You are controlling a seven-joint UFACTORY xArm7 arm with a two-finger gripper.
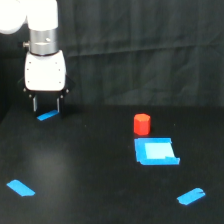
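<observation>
At the back left my gripper (46, 105) points downward under its white arm. Its two fingers look spread apart, and nothing shows between them. A small red block (142, 125) sits on the black table to the right of centre, well away from the gripper. Just in front of the block lies a white square (160, 150) with blue edging.
Blue strips lie on the black table: one strip (48, 115) by the gripper, another strip (20, 188) at front left, a third strip (190, 196) at front right. The table's middle (90, 160) is clear. A dark curtain (140, 50) hangs behind.
</observation>
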